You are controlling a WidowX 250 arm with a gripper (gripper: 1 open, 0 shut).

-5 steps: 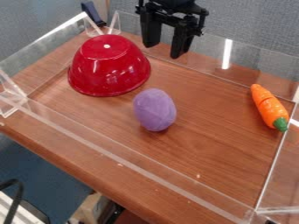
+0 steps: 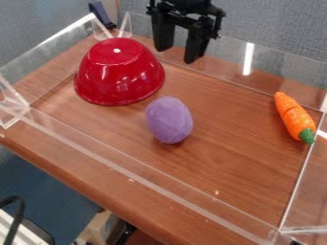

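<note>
My black gripper (image 2: 182, 38) hangs at the top centre, above the back of the wooden work surface, its two fingers apart with nothing seen between them. An overturned red bowl (image 2: 118, 72) sits at the back left, below and left of the gripper. A purple egg-shaped object (image 2: 169, 120) lies near the middle. An orange carrot (image 2: 294, 117) with a green end lies at the right.
Clear low walls (image 2: 300, 231) border the wooden surface (image 2: 224, 172). The front right and centre right of the surface are bare. A dark cable and small items are at the lower left, outside the surface.
</note>
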